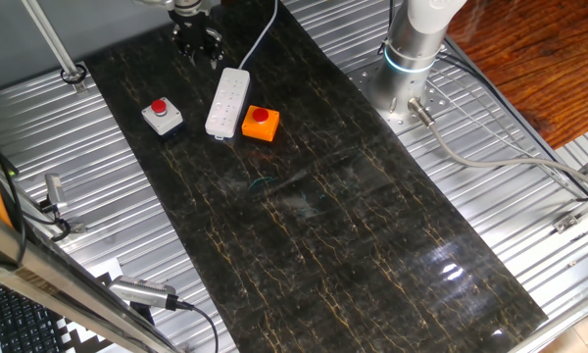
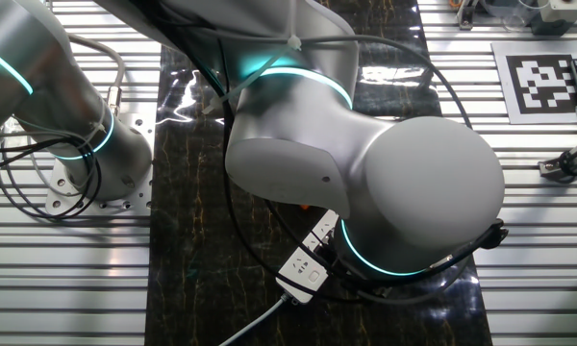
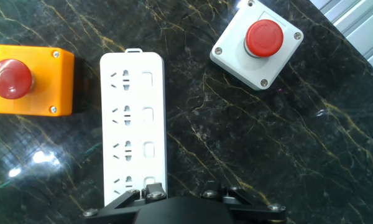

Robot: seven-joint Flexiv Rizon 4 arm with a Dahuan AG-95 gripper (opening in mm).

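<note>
A white power strip (image 3: 133, 124) with several sockets lies lengthwise in the wrist view, its near end partly covered by my gripper. The gripper's two fingers stand apart with nothing between them, so it is open. To the strip's right is a light grey box with a red push button (image 3: 264, 38). On the left sits an orange box (image 3: 53, 81) topped by a darker red button (image 3: 12, 79). From exterior view 1, the gripper (image 1: 200, 54) hangs at the table's far end, beyond both boxes. My arm (image 2: 433, 192) hides the boxes almost entirely in exterior view 2.
The strip's white cable (image 1: 263, 37) runs off the far edge. Dark marbled tabletop (image 1: 304, 245) lies bare across the middle and near end. My arm's base (image 1: 402, 83) stands at the right side; a keyboard (image 1: 24, 319) lies at lower left.
</note>
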